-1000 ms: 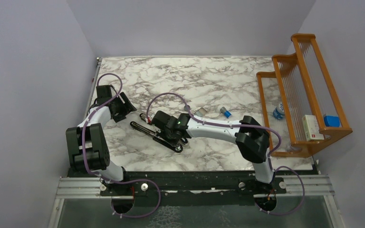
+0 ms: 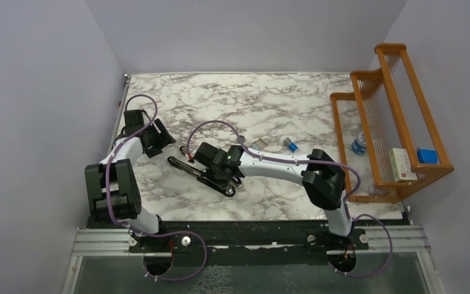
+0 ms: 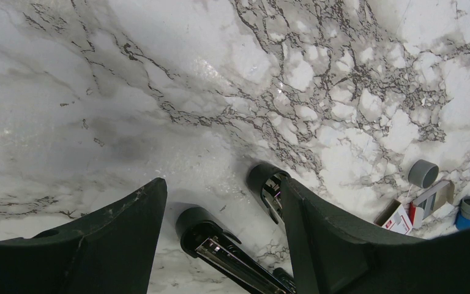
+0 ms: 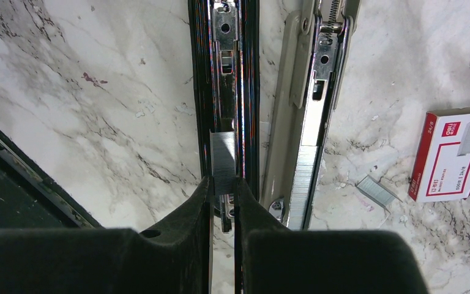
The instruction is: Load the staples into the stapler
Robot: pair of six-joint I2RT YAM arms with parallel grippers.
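In the right wrist view a black stapler (image 4: 224, 79) lies opened flat, its metal channel running up the frame. My right gripper is shut on a grey staple strip (image 4: 223, 153), pinching its near end. The strip lies lengthwise over the channel; whether it sits down inside cannot be told. From above, the right gripper hides part of the black stapler (image 2: 180, 165). My left gripper stands open and empty at the table's left, apart from both staplers. Its view catches the black stapler's end (image 3: 205, 229) below its fingers.
Beside the black stapler lies a second, grey-beige opened stapler (image 4: 290, 122) with staples in its channel. A loose staple piece (image 4: 376, 192) and a red-white staple box (image 4: 450, 153) lie to its right. A wooden rack (image 2: 376, 122) stands far right. The table's back is clear.
The right gripper has shifted very slightly over the black stapler. The left arm looks still.
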